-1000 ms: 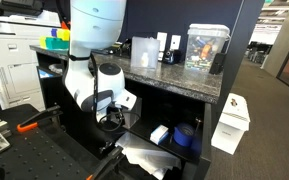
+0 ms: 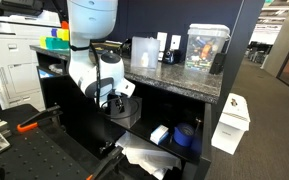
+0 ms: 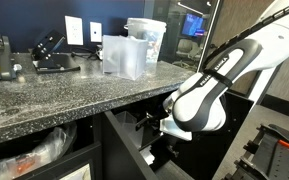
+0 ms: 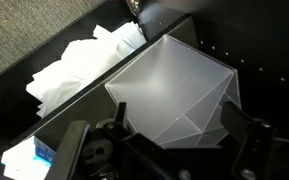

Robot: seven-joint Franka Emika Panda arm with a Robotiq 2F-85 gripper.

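Note:
A frosted, see-through container (image 4: 169,85) fills the middle of the wrist view. My gripper is open, its two dark fingers apart at the lower edge of that view with the container beyond and between them. Whether the fingers touch it cannot be told. In exterior view 1 the container (image 2: 126,112) stands in the dark shelf space under the counter, partly hidden by the white arm. From the other side, in exterior view 2, the arm reaches into the same space, and the container (image 3: 132,128) shows beside the gripper.
White crumpled plastic (image 4: 84,65) lies in a neighbouring compartment, with a small white-and-blue box (image 4: 28,158) near it. A blue round container (image 2: 185,133) sits on the shelf at right. The stone counter (image 2: 174,80) overhangs, and dark dividers stand close by.
Over the last second the arm's white wrist has shifted a little to the right and upward in exterior view 1. The shelf objects look unmoved.

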